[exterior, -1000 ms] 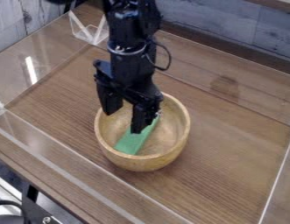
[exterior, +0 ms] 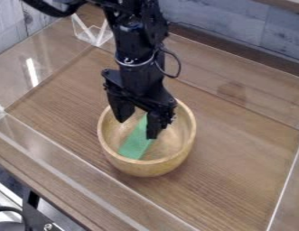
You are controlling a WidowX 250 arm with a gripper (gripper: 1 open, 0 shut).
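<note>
The black robot gripper [exterior: 137,115] hangs from the arm at top centre over a round light wooden bowl [exterior: 117,158], its fingers spread open at the bowl's upper part. A green flat object [exterior: 137,141] lies inside the bowl, below the gripper, with its upper end near the right finger. Whether the fingers touch it I cannot tell.
The wooden tabletop [exterior: 230,180] is clear to the right and left of the bowl. A grey-blue back wall [exterior: 246,32] runs along the top right. Black cables [exterior: 9,215] sit at the lower left corner, beyond the table's edge.
The gripper has moved slightly down and to the right in the view, and its fingers appear over the bowl's back part. The green object shows a little differently beneath it.
</note>
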